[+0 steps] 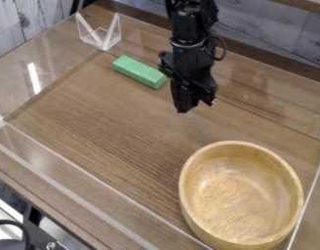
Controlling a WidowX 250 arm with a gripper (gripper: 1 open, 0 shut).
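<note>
The black robot arm reaches in at the top centre of the camera view, its gripper [189,96] pointing down over the wooden surface, just right of a green block [140,71]. Whether the fingers are open or shut is hard to make out. A large tan bowl [241,228] sits at the lower right.
The wooden tray floor [110,137] is clear across the middle and left. Clear plastic pieces stand at the upper left and left edge. A black cable lies at the bottom left corner.
</note>
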